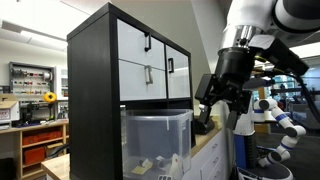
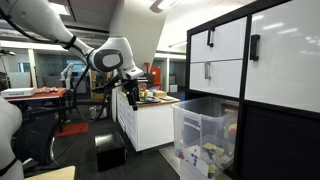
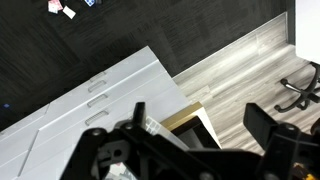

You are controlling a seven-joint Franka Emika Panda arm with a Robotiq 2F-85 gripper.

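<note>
My gripper is open, its two dark fingers wide apart with nothing between them in the wrist view. In the first exterior view the gripper [image 1: 220, 108] hangs in the air just right of a clear plastic bin [image 1: 150, 128], fingers downward. The second exterior view shows the gripper [image 2: 132, 97] to the left of that bin [image 2: 186, 132], clearly apart from it. Several small items lie low in the bin, too small to name.
A black-framed cabinet [image 1: 92, 95] with white doors [image 2: 228, 78] stands beside the bin. White drawers [image 3: 95, 100] and a dark floor [image 3: 165, 35] show below the gripper. A black box [image 2: 110, 153] sits on the floor, left of the bin. Open air surrounds the gripper.
</note>
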